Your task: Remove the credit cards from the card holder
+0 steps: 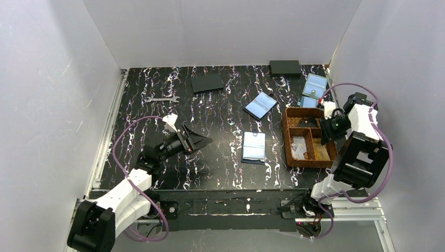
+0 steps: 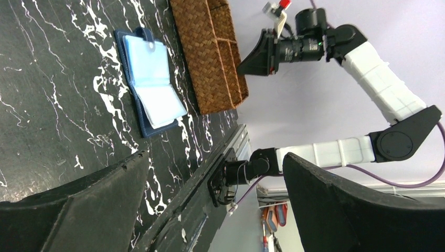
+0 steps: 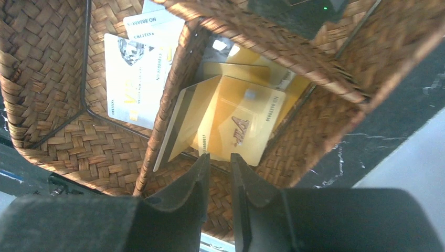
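My right gripper is part open over the woven box's right compartment, fingers empty, near several gold cards (image 3: 243,118); white cards (image 3: 136,84) fill the neighbouring compartment. An open card holder with pale blue sleeves (image 1: 254,145) lies left of the box (image 1: 292,165), also seen in the left wrist view (image 2: 148,63). A second holder (image 1: 260,105) lies above it, and another (image 1: 314,86) behind the box; whether they hold cards is unclear. My left gripper (image 1: 195,140) hangs open and empty over the table's left half.
Two black blocks (image 1: 207,82) (image 1: 285,67) lie at the back and a wrench (image 1: 162,99) at back left. The table between my left gripper and the nearest card holder is clear. Walls enclose the back and sides.
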